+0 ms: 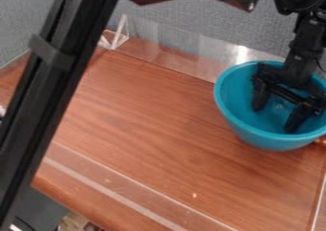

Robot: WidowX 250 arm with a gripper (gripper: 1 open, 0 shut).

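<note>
My black gripper [279, 103] reaches down from the upper right into a teal bowl [251, 131] on the right of the wooden counter. Its two fingers are spread apart inside the bowl; whether anything small lies between them is hard to tell.
The wooden counter [143, 130] is clear to the left of the bowl. Clear plastic edging runs along the back and front, with a clear plastic triangular bracket [112, 38] at the back left. My own large black arm crosses the left side.
</note>
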